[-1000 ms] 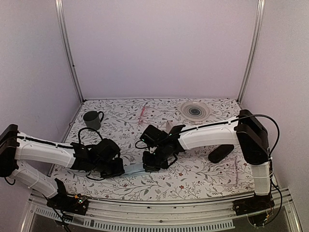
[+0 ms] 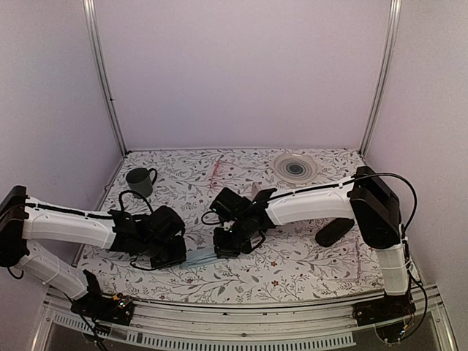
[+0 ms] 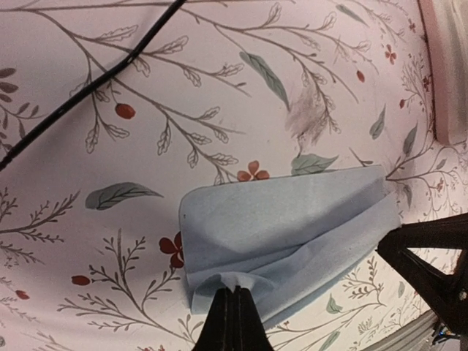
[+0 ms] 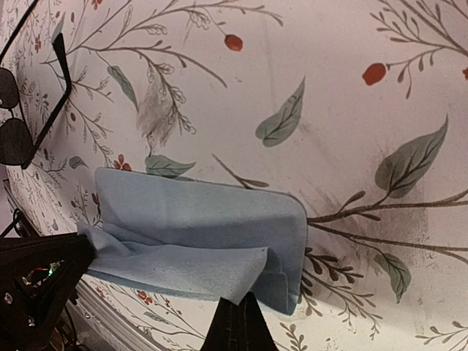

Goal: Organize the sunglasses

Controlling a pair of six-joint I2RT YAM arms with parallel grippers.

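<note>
A light blue cloth (image 3: 278,212) lies partly folded on the floral table near the front middle. My left gripper is shut at one end of it, where a fold bunches at its fingertips. My right gripper is shut at the other end, under a raised flap (image 4: 190,270). Whether either pinches fabric is hard to tell. Dark-lensed sunglasses (image 4: 14,139) lie at the left edge of the right wrist view.
A dark mug (image 2: 139,183) stands back left, a plate (image 2: 296,159) back right. A dark elongated case (image 2: 335,231) lies at the right. The front edge is close to both grippers.
Both arms have shifted very slightly in the top view, the right one a little to the left; the cloth stays in about the same place.
</note>
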